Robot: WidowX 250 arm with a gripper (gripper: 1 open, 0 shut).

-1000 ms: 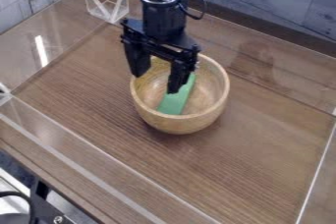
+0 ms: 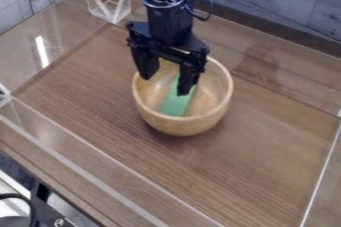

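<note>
The black robot gripper (image 2: 167, 70) hangs over a light wooden bowl (image 2: 206, 118) in the middle of the table, its two fingers spread open, reaching down to about the bowl's rim. A green object (image 2: 177, 100) lies inside the bowl between and below the fingers, partly hidden by the gripper.
The brown wooden table (image 2: 80, 121) is mostly clear around the bowl. Clear plastic pieces stand at its back left and left edge. Blue-grey walls border the back, and a black cable lies at the lower left corner.
The gripper has shifted slightly over the bowl and lowered a little, uncovering and covering different parts of the green object. It stays open, and the bowl is about where it was.
</note>
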